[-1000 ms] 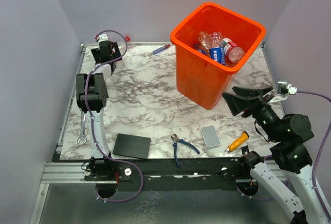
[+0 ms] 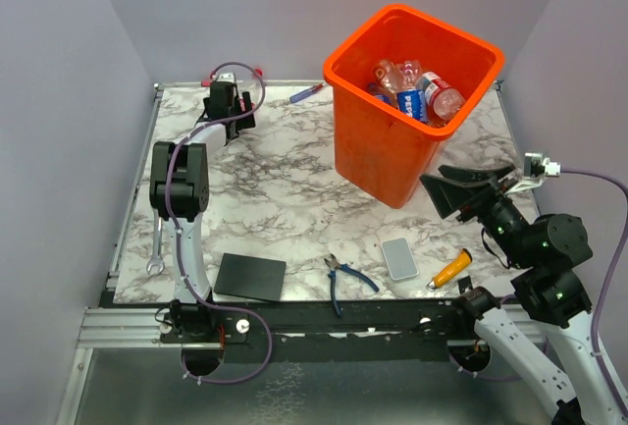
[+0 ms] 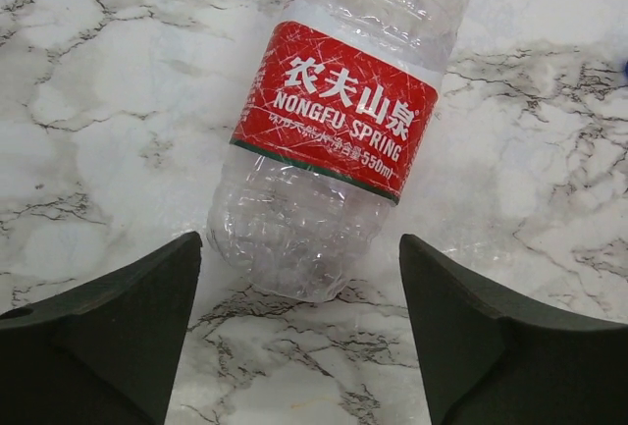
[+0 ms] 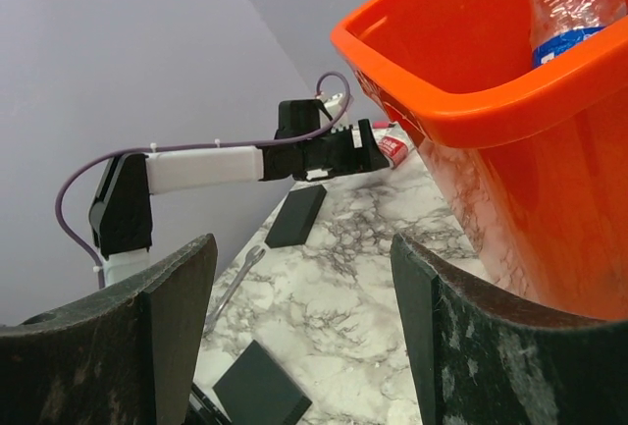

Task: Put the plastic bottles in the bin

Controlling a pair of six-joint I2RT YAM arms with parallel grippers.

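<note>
A clear plastic bottle with a red label (image 3: pixel 339 111) lies on the marble table in the left wrist view, its base close to the fingertips. Both fingers of my left gripper stand apart, with nothing gripped. From above, that gripper (image 2: pixel 231 116) covers most of the bottle at the back left; a red cap (image 2: pixel 258 73) peeks out. The orange bin (image 2: pixel 378 140) holds several bottles, among them one with a blue label (image 2: pixel 412 104) and one with a red label (image 2: pixel 432 86). My right gripper (image 2: pixel 442 187) hangs open and empty to the right of the bin.
A blue pen (image 2: pixel 306 93) lies by the back edge. Toward the front are a black box (image 2: pixel 250 277), pliers (image 2: pixel 335 270), a grey case (image 2: pixel 399 259) and a yellow cutter (image 2: pixel 451 268). A wrench (image 2: pixel 156 246) lies at the left edge. The table's middle is free.
My left gripper has shifted to the right along the back of the table. The red cap beside it has also moved rightward. The right arm looks still.
</note>
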